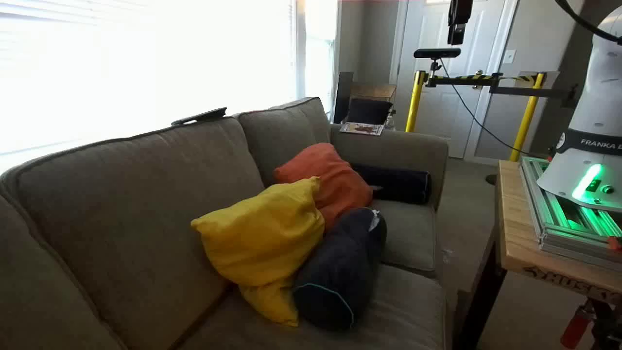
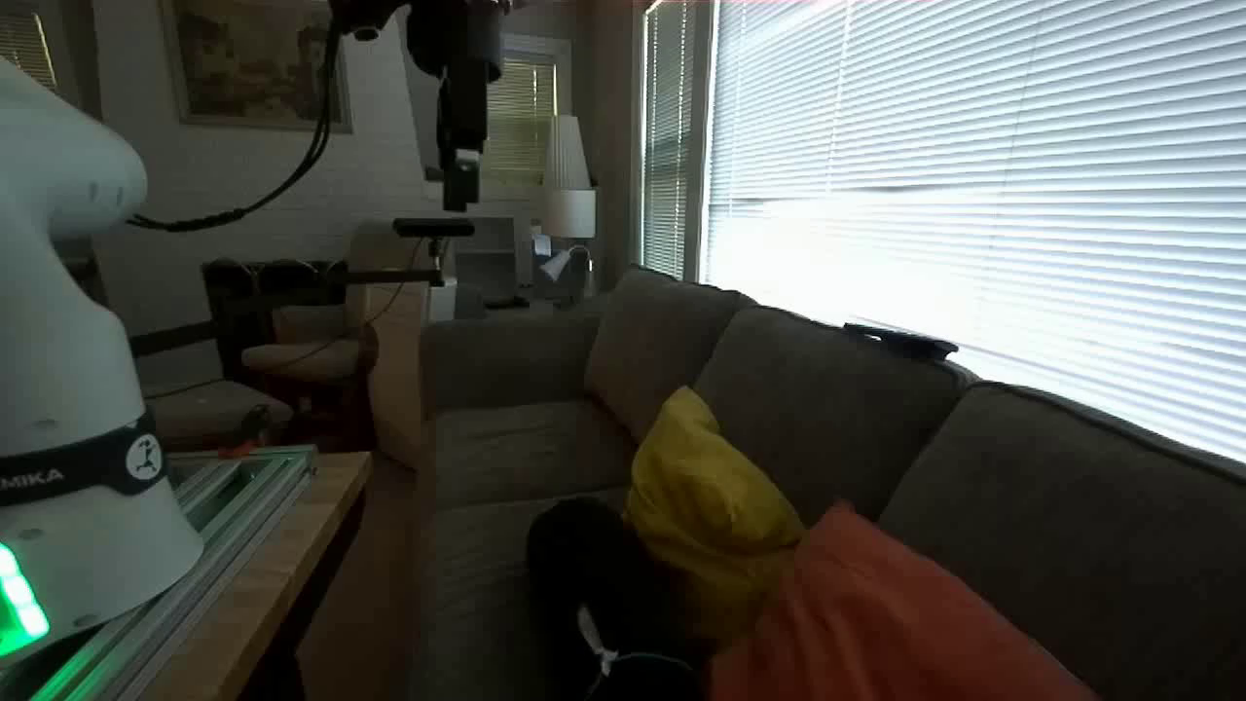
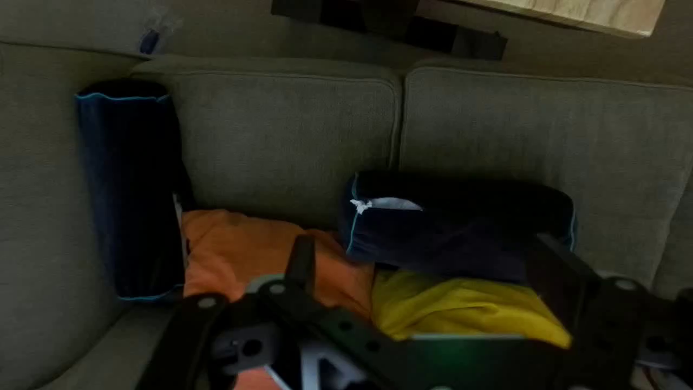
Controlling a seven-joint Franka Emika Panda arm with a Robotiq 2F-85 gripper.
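My gripper is open above the sofa, its two fingers wide apart with nothing between them. Exterior view 1 shows the gripper at the top, well clear of the cushions. Beneath it on the sofa lie a yellow pillow, an orange pillow and a dark bolster against the yellow one. A second dark bolster rests by the sofa arm, beside the orange pillow. In the wrist view my gripper hides part of the yellow pillow.
A flat black object lies on top of the backrest. The wooden table carrying the arm's base stands beside the sofa's front. A camera on a stand rises beyond the sofa arm. Seat cushions in front of the bolsters are bare.
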